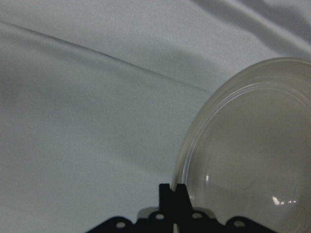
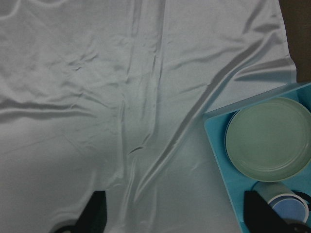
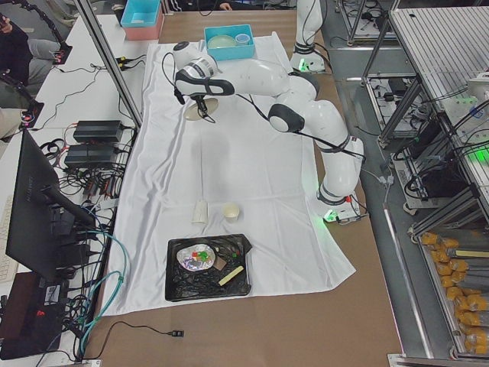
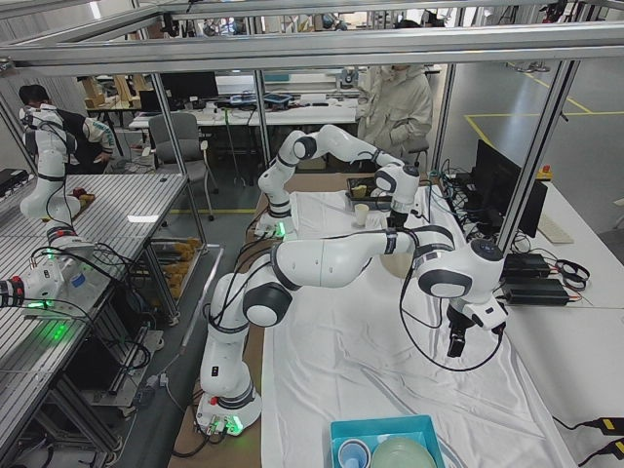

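Note:
A pale translucent round plate (image 1: 252,155) fills the right of the left wrist view, with my left gripper shut on its rim, white cloth behind it. In the right wrist view my right gripper stands open over the cloth, nothing between its fingers. A blue bin (image 2: 218,145) to its right holds a green plate (image 2: 267,138) and a cup (image 2: 289,208) standing upright.
A black tray (image 3: 176,283) with small items sits at the cloth's near end in the camera left view, a cream cup (image 3: 231,212) and a white object (image 3: 200,214) behind it. The cloth's middle is largely clear.

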